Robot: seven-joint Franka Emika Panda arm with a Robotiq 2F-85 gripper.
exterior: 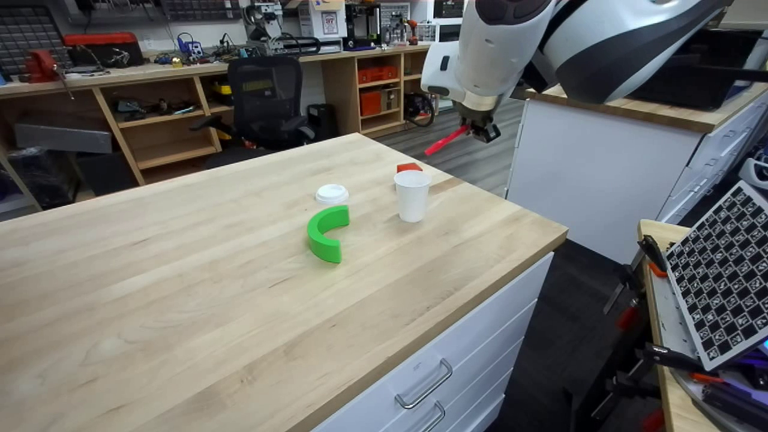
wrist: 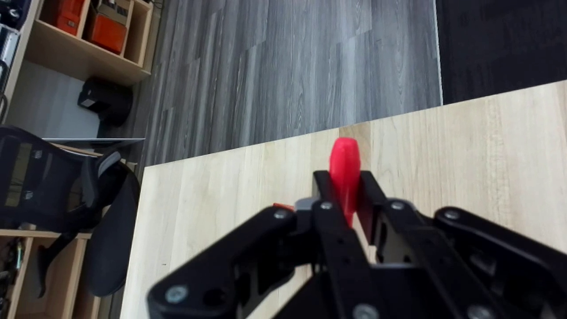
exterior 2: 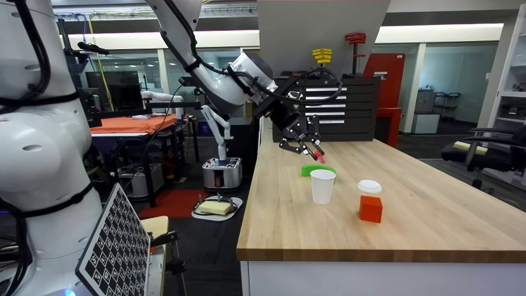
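Note:
A slim red stick point(wrist: 344, 165) is clasped between the black fingers of my gripper, pointing out beyond their tips in the wrist view. In exterior view 1 the stick point(exterior: 444, 140) slants down to the left, in the air above the table. The white paper cup point(exterior: 412, 198) stands upright on the table, apart from the stick. A green curved block point(exterior: 321, 235) lies to its left, and a white lid point(exterior: 332, 194) rests farther back. The red block point(exterior 2: 370, 209) is mostly hidden behind the cup in exterior view 1 but shows clearly in exterior view 2.
The wooden table point(exterior: 201, 288) is bare across its near and left parts. Its edge with the floor beyond crosses the wrist view. A black tool chest point(exterior 2: 340, 111) stands at the far end in exterior view 2. An office chair point(exterior: 266, 101) is behind the table.

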